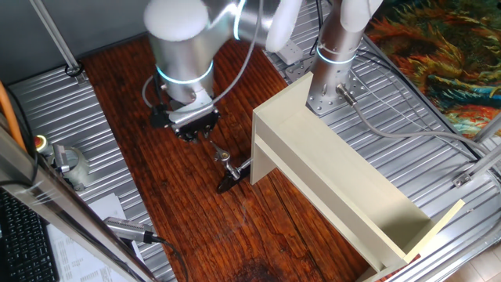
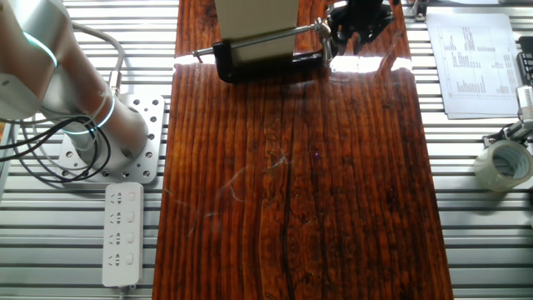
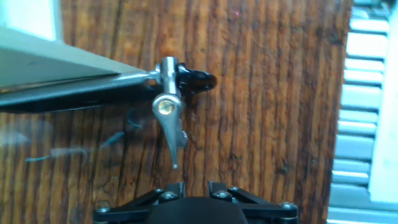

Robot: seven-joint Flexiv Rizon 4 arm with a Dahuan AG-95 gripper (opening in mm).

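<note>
A cream wooden shelf unit [image 1: 337, 184] rests on the dark wooden board. By its near-left end is a black and silver clamp-like tool [image 1: 227, 171], its threaded rod [image 2: 258, 40] running alongside the cream panel. In the wrist view, the tool's pointed silver lever [image 3: 171, 134] points down toward my gripper. The short black fingers [image 3: 174, 190] stand apart, with nothing visible between them. A gap separates the lever's tip from the fingers in that view. My gripper is just above the board, left of the shelf in exterior view 1.
My arm's base [image 1: 333, 66] stands behind the shelf. One power strip [image 2: 123, 233] lies beside the board. Papers [image 2: 475, 62] and a tape roll [image 2: 504, 165] occupy the opposite side. Much of the board [image 2: 291, 192] is bare.
</note>
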